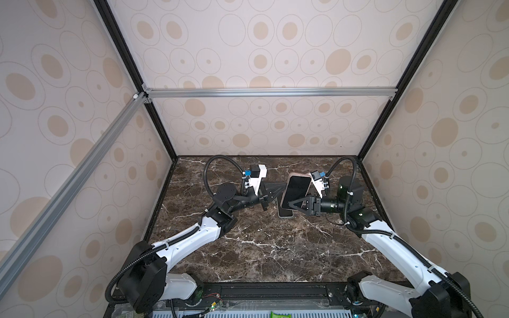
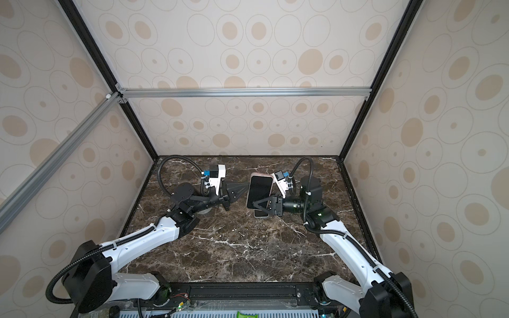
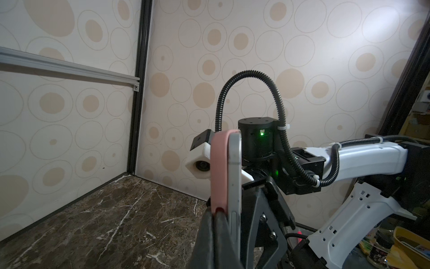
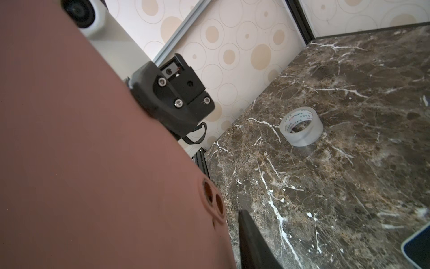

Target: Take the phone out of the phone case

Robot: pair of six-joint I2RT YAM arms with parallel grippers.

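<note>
The phone (image 1: pixel 297 188) in a pink case (image 3: pixel 219 170) is held upright between the two grippers, tilted in the top left view. My left gripper has its tips at the case's side edge, shut. My right gripper (image 1: pixel 294 204) is around the lower part of the phone and grips it. In the right wrist view the pink case fills the left side, hiding most of that gripper. A second phone (image 1: pixel 284 214) lies on the table beneath, partly hidden.
A clear tape roll (image 4: pixel 301 126) lies on the marble table (image 1: pixel 270 243). The front of the table is clear. Walls enclose the back and sides.
</note>
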